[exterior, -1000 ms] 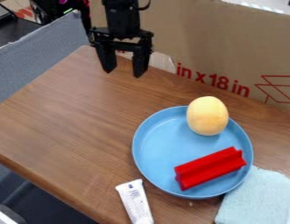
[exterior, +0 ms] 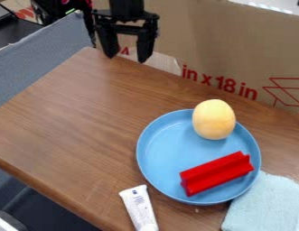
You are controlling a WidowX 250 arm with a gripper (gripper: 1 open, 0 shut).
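Note:
The black gripper (exterior: 126, 50) hangs open over the back left of the wooden table, with nothing between its fingers. A blue plate (exterior: 163, 155) on the right holds a yellow oval object (exterior: 213, 119) toward its back and a red block (exterior: 216, 172) toward its front. A white tube (exterior: 138, 208) lies at the front edge, below and left of the plate.
A pale blue cloth (exterior: 263, 205) lies at the front right. A cardboard box (exterior: 224, 45) stands along the back. The left and middle of the wooden table (exterior: 67, 126) are clear, with a grey surface beyond its left edge.
The gripper has shifted slightly upward in the view over the last second. The things on the table have not moved.

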